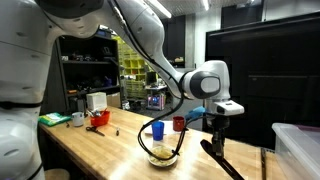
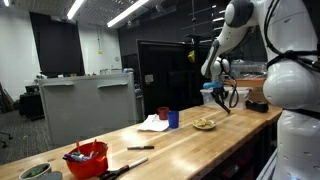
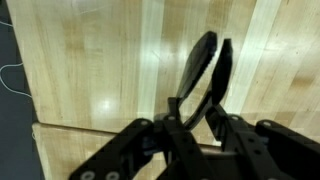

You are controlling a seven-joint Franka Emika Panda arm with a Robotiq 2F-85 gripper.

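My gripper points down over the right part of the wooden table. It is shut on a long black utensil that slants down to the right and runs out of the frame. In the wrist view the utensil shows as two slim dark arms, like tongs, reaching out past the gripper. Bare wood lies beyond their tips. From the other side, the gripper appears small at the table's far end, with the black utensil slanting down from it.
A shallow bowl with yellowish contents, a blue cup and a red cup stand mid-table. A red basket with utensils is at the other end. A white bin borders the right side.
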